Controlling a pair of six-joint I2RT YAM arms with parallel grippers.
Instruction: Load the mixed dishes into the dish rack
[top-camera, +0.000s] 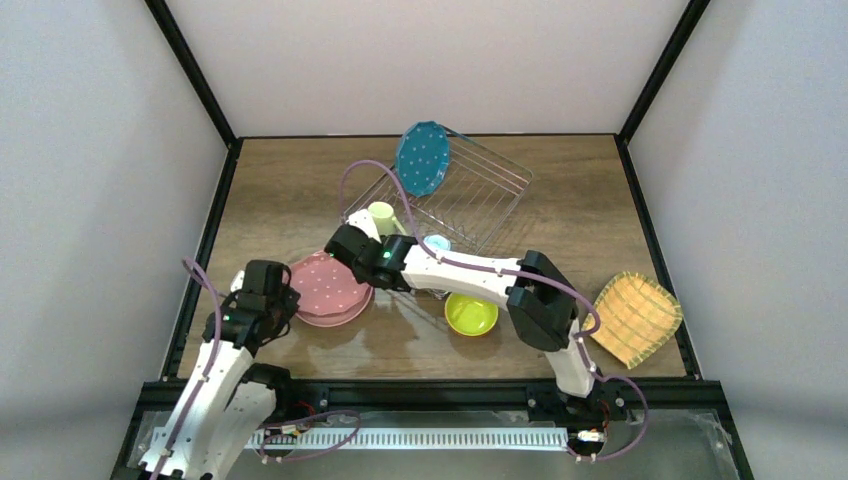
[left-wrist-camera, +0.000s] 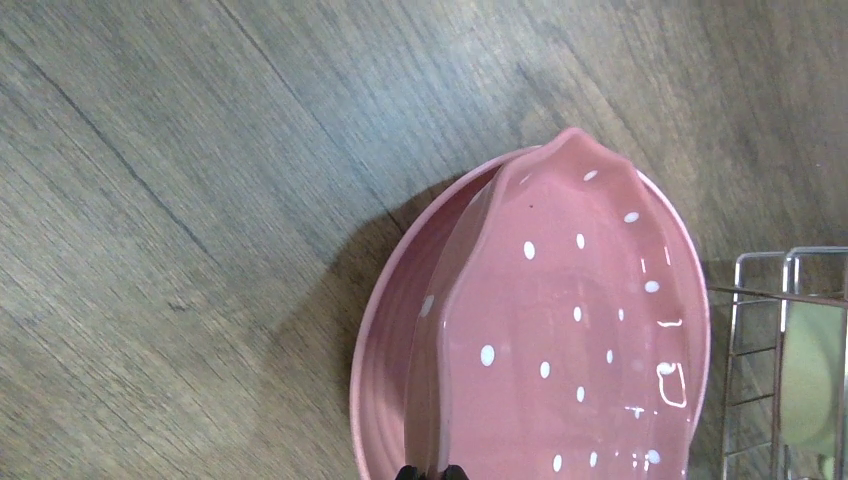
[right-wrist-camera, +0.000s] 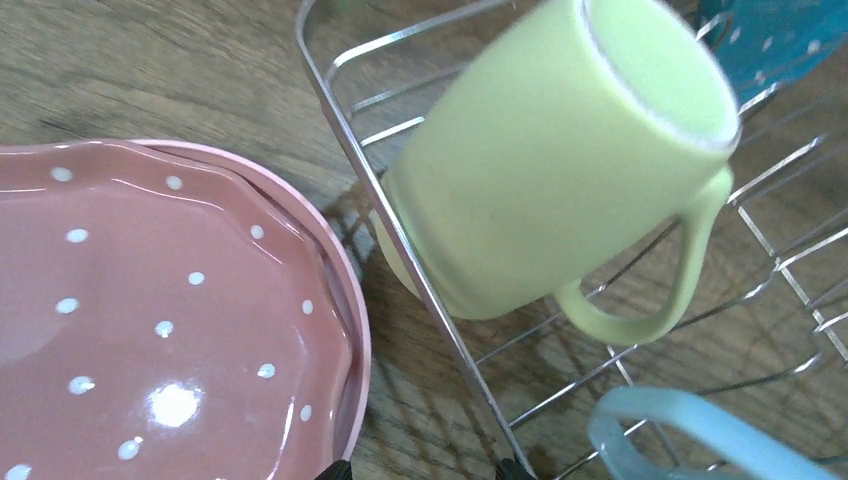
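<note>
A pink plate with white dots and a wavy rim lies tilted and offset over a plain pink dish. At the left edge of the dotted plate, my left gripper is shut on its rim. My right gripper stands open between the plates and the rack, nothing between its fingertips. Inside the wire dish rack a blue dotted plate stands on edge, and a green mug leans near the rack's side. A light blue cup is partly hidden by the right arm.
The lime green bowl sits in front of the rack, just below the right arm. A yellow checked cloth lies at the far right. Bare table shows between the bowl and the cloth and at the back left.
</note>
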